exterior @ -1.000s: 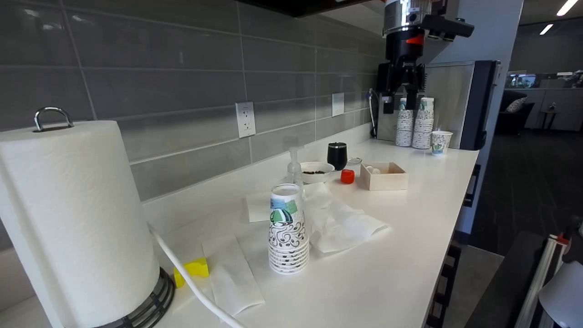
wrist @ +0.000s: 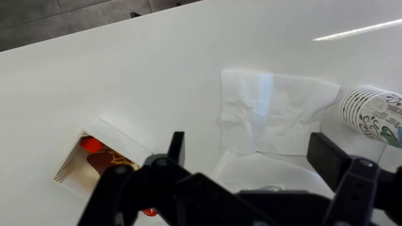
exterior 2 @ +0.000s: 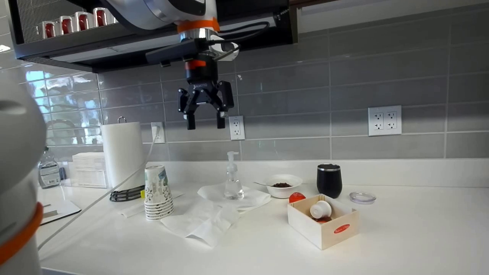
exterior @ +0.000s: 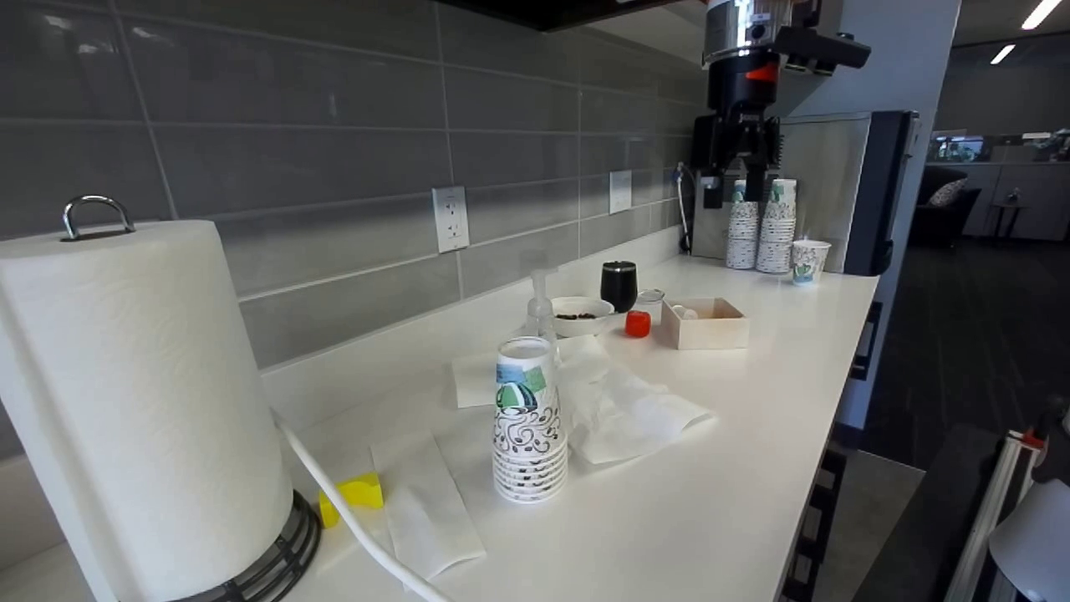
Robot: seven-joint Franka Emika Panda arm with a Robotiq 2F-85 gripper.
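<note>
High above the counter hangs my gripper, fingers apart and pointing down, with nothing between them. In the wrist view, a crumpled white paper towel lies on the counter below the gap. A stack of patterned paper cups stands upside down to the left of the towel in exterior view 2. To the right sits an open wooden box holding a small white cup on its side and something red. A red object rests behind the box.
A soap dispenser, a white bowl with dark bits, a black tumbler and a clear lid line the wall. A paper towel roll and white cable are at the left end. The front counter is mostly clear.
</note>
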